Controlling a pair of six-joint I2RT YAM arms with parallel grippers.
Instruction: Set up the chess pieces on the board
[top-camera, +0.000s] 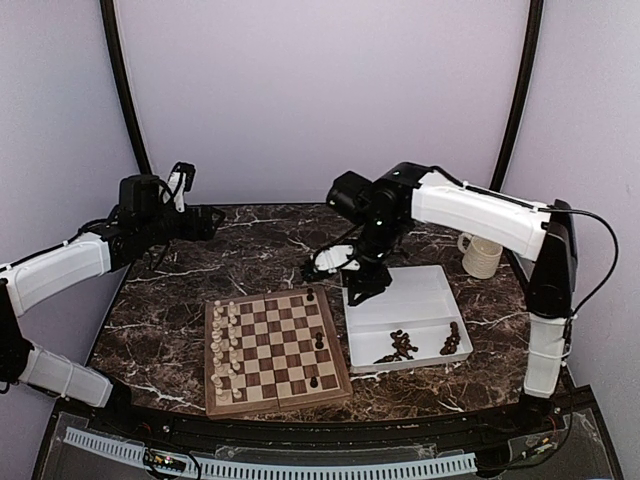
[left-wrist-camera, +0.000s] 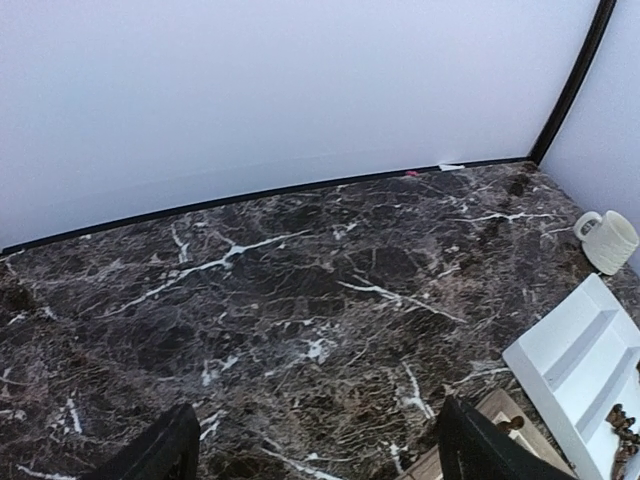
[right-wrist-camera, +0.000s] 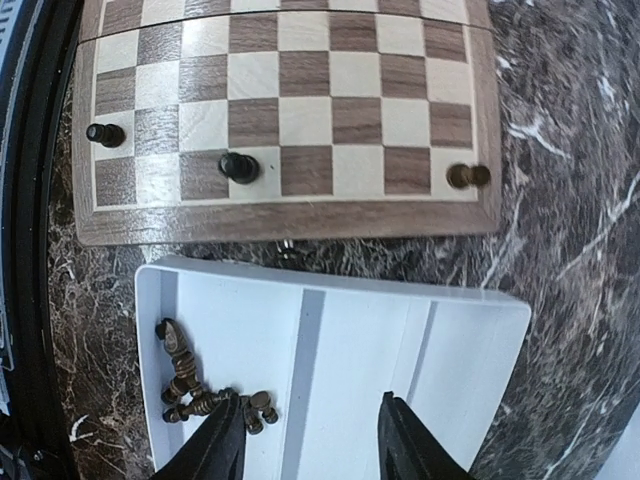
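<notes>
The wooden chessboard (top-camera: 275, 350) lies flat, with several light pieces (top-camera: 233, 340) lined up along its left side. Near its right edge stand a front dark piece (top-camera: 314, 382), a middle dark piece (right-wrist-camera: 239, 167) and a back dark piece (right-wrist-camera: 468, 176). Several dark pieces (top-camera: 402, 345) lie loose in the white tray (right-wrist-camera: 365, 279), and more dark pieces (top-camera: 451, 340) sit at its right end. My right gripper is open over the tray, empty between its fingers. Away from the board, at back left, my left gripper has its fingers apart and holds nothing.
A cream mug (top-camera: 481, 256) stands behind the tray at the right. Bare marble tabletop (top-camera: 265, 235) extends behind the board and to its left. Close to the right, the board's edge and the tray's wall leave only a narrow gap.
</notes>
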